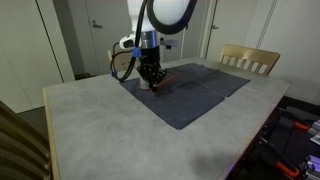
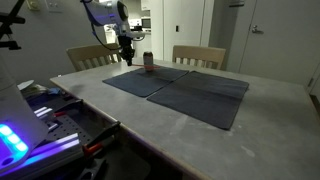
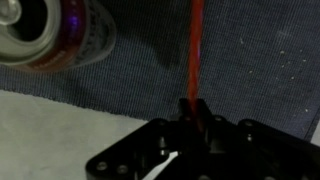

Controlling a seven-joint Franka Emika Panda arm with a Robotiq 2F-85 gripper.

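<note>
A thin red-orange stick [image 3: 196,50] is pinched between the fingertips of my gripper, which is shut on it. In the wrist view the stick runs from the fingertips up past the top edge, above a dark woven mat [image 3: 140,95]. An opened drink can [image 3: 92,32], silver-topped and reddish, stands at the upper left, apart from the fingers. In exterior view 1 the gripper [image 1: 154,86] is over the far left part of the mat [image 1: 188,108], close to the can, which the arm partly covers. Exterior view 2 shows the can [image 2: 148,61] upright beside the gripper [image 2: 128,61].
A second dark mat [image 2: 205,91] lies on the pale table [image 2: 205,145]. Wooden chairs [image 1: 250,58] stand around it. The table's left and front areas are clear in exterior view 1.
</note>
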